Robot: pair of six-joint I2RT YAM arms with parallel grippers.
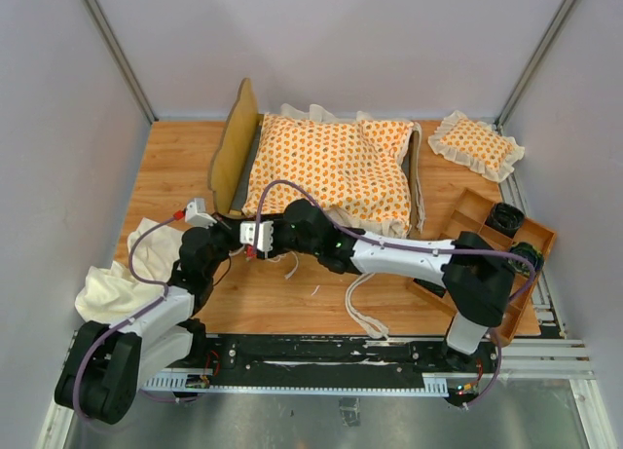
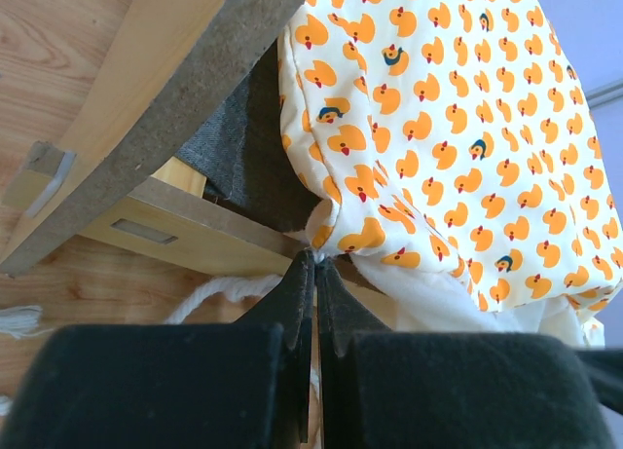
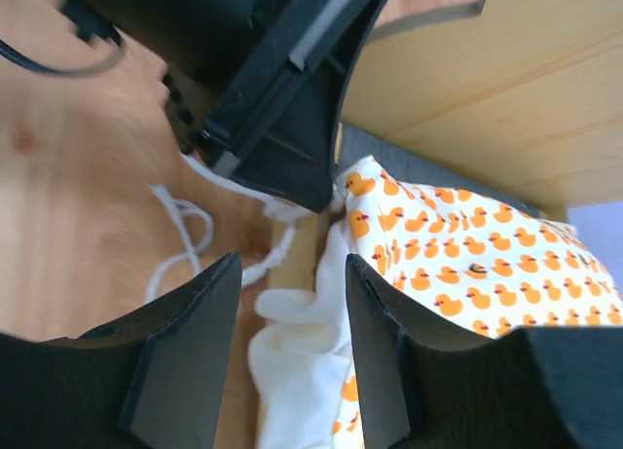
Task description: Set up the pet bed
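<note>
The duck-print cushion (image 1: 326,167) lies in the wooden bed frame (image 2: 127,118), with white ruffle (image 3: 297,371) along its near side. My left gripper is shut at the cushion's front-left corner, its tips touching the fabric edge; whether any cloth is between them is unclear. My right gripper stands open just in front of that corner, close to the left one, the cushion's white ruffle between its fingers. In the top view both grippers overlap at the bed's front left and their tips are hidden.
A small frilled pillow (image 1: 477,145) lies at the back right. A wooden compartment tray (image 1: 540,242) sits at the right. White cloth (image 1: 112,293) lies at the left, and loose rope (image 1: 360,313) at the front. The tall side board (image 1: 232,147) stands at the bed's left.
</note>
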